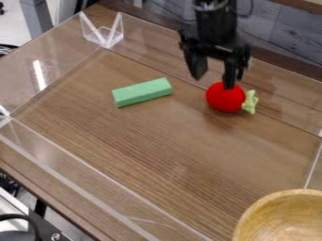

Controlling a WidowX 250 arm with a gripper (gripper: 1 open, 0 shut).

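A black robot arm reaches down from the top centre, its gripper [217,67] hanging above and a little behind a red round object [224,96] on the wooden table. A small pale yellow-green item [249,102] lies against the red object's right side. The gripper's fingers are small and blurred, and appear apart with nothing clearly between them. A green block [141,91] lies to the left.
A clear plastic container [104,31] stands at the back left. A large yellow bowl [283,218] is at the front right corner. The middle and front left of the wooden table [126,169] are bare.
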